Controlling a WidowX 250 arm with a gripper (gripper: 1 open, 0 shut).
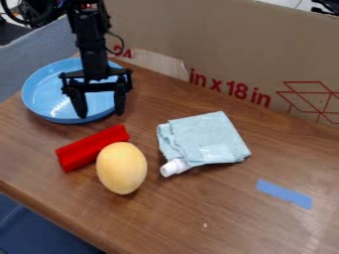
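Observation:
The black gripper (99, 99) hangs low over the blue plate (46, 96), open, its fingertips down inside the plate with nothing visible between them. In front of the plate lie a red block-shaped bar (90, 147) and a yellow egg-shaped object (122, 168). To their right is a folded light-blue cloth (203, 137) with a white tube (173, 168) at its lower left edge.
A large cardboard box (245, 45) runs along the back. A strip of blue tape (283, 193) is on the wooden table (239, 228), whose right and front areas are mostly clear. The table's edge is at lower left.

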